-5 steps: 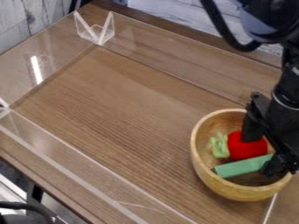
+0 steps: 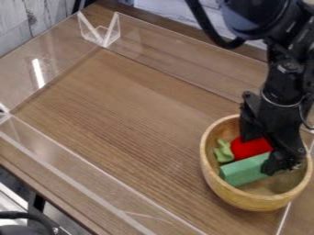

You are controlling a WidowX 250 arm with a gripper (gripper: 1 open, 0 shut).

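A wooden bowl (image 2: 218,181) sits at the lower right of the table, holding a green block (image 2: 243,168), a red object (image 2: 245,145) and a small light-green piece (image 2: 223,151). My black gripper (image 2: 270,142) is over and in the bowl from the upper right, open, its fingers around the contents' right side. Its lower tips partly hide the red object and the bowl's right part; whether they touch the contents I cannot tell.
The wooden table (image 2: 110,110) is mostly clear on the left and middle. A white wire-like holder (image 2: 98,27) stands at the back left. A black cable runs along the lower left edge.
The arm and gripper have shifted a little left and up in view. The green block and red object have moved slightly left within the bowl.
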